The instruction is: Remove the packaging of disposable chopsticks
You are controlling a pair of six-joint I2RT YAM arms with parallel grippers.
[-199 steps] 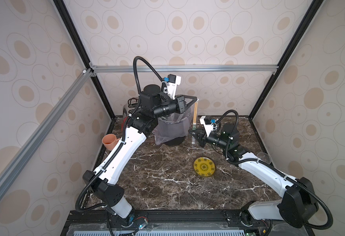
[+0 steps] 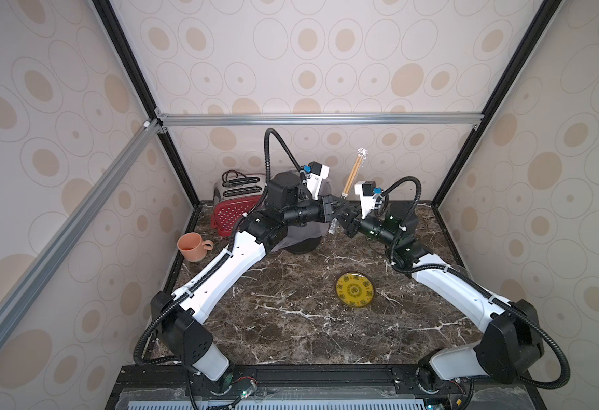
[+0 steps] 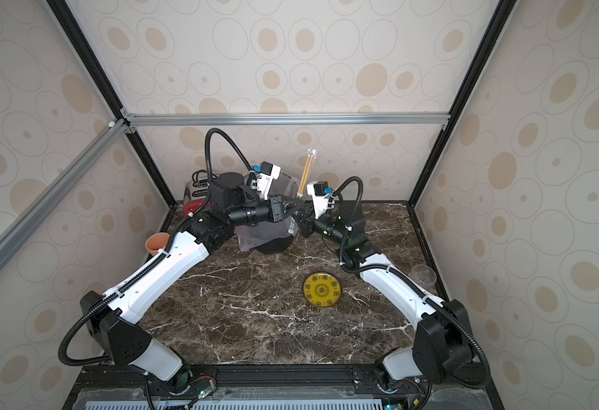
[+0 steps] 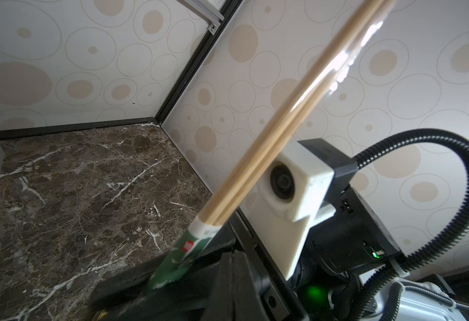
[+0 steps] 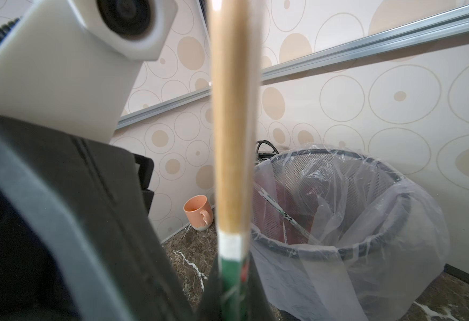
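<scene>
A pair of wooden chopsticks (image 2: 354, 175) in a clear, shiny wrapper stands tilted, with crumpled film at its top end. Its lower part carries a white and green printed band (image 4: 182, 253). My right gripper (image 2: 344, 214) is shut on the packaged chopsticks at that green part, which shows between its fingers in the right wrist view. Right beside it my left gripper is shut, its fingertips together and nothing visible between them. From above the two grippers overlap, so whether the left one touches the wrapper is hard to tell.
Behind the left arm stands a mesh bin (image 5: 346, 251) lined with a plastic bag, torn wrappers inside. An orange mug (image 2: 193, 246), a red perforated item (image 2: 233, 214) and a toaster are at the left. A yellow plate (image 2: 354, 289) lies front centre; clear table around it.
My left gripper has left the chopsticks' top end, come down and right, and shut beside my right gripper. The chopsticks now stand higher and lean right; the right gripper has risen slightly.
</scene>
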